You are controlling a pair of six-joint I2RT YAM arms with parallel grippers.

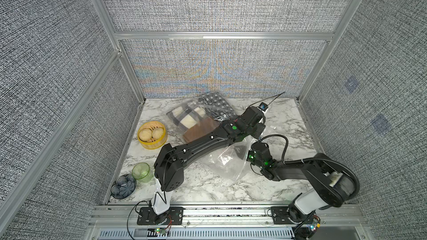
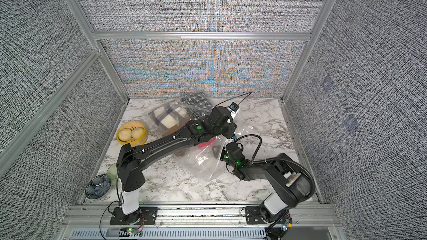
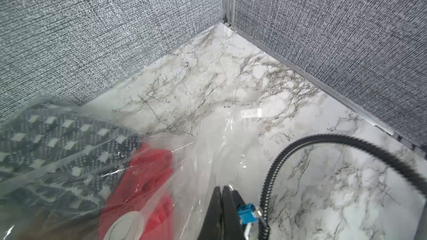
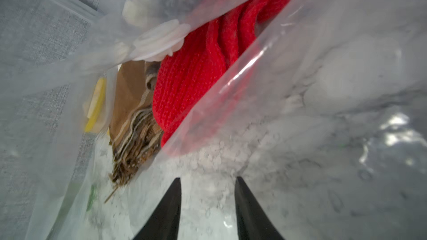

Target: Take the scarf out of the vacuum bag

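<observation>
The clear plastic vacuum bag [image 1: 224, 162] lies on the marble table with its mouth spread toward my right gripper. Inside are red knit fabric [image 4: 191, 75], brown fringed cloth [image 4: 131, 93], a checked piece [image 1: 186, 115] and a dark patterned piece [image 3: 57, 151]. My left gripper is shut at the bag's upper film, nothing clearly visible between its fingers beyond possibly film. My right gripper stands part open inside the bag's opening, the red and brown fabrics ahead of its fingertips, nothing between them.
A yellow steamer with buns [image 1: 152, 134] sits at the left, with a green cup [image 1: 141, 172] and a dark bowl [image 1: 123, 186] nearer the front. Back right of the table is clear. The left arm crosses over the bag close to the right arm.
</observation>
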